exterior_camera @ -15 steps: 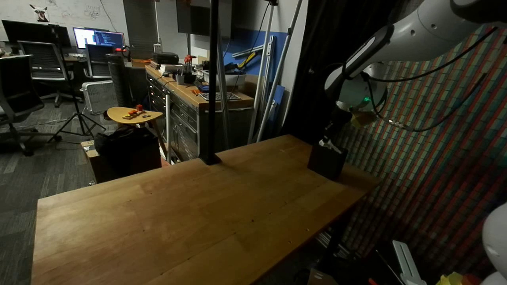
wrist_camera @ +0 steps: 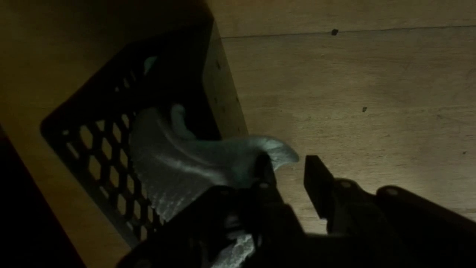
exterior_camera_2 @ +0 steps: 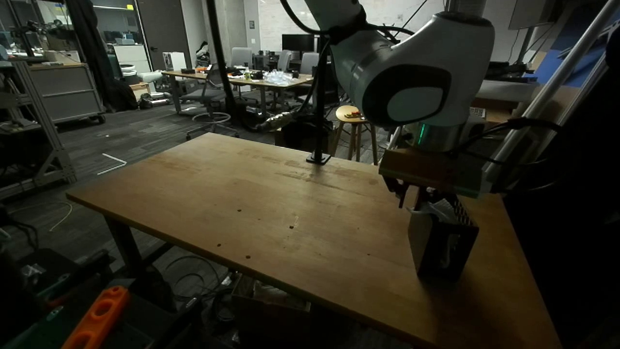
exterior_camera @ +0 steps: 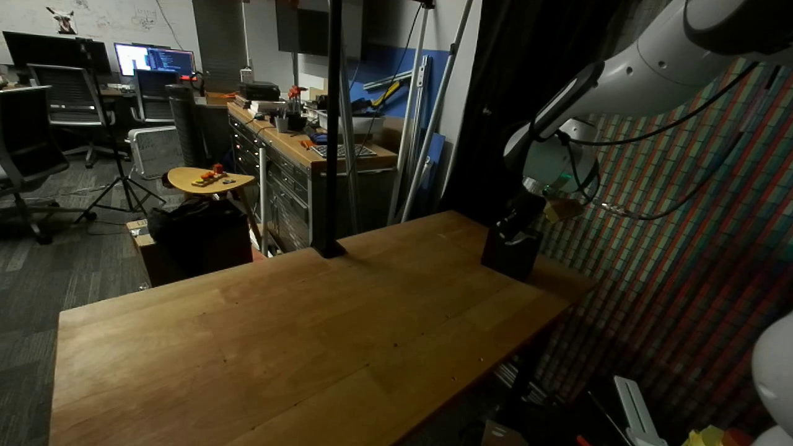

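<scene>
A black box (exterior_camera_2: 442,247) with a honeycomb-holed side stands upright on the wooden table. Inside it is a crumpled pale, cloth-like item (wrist_camera: 176,154), part of it poking over the rim; this item (exterior_camera_2: 440,210) also shows at the box's mouth. My gripper is open at that rim. In the wrist view one finger overlaps the pale item, while the other is beyond its protruding tip, over bare table. Nothing is clamped between them. Whether the first finger touches the item cannot be told. Exterior view 1 shows the gripper (exterior_camera: 513,227) low over the box, its tips hard to make out.
Most of the wooden table (exterior_camera: 297,334) is bare, with wide free room away from the box. A black post (exterior_camera_2: 318,116) rises from the table's edge. Near the box, the table ends beside a dark curtain (exterior_camera: 520,96).
The arm has come down and slightly to the left in exterior view 1, bringing the gripper lower at the box's mouth. The box has stayed in place.
</scene>
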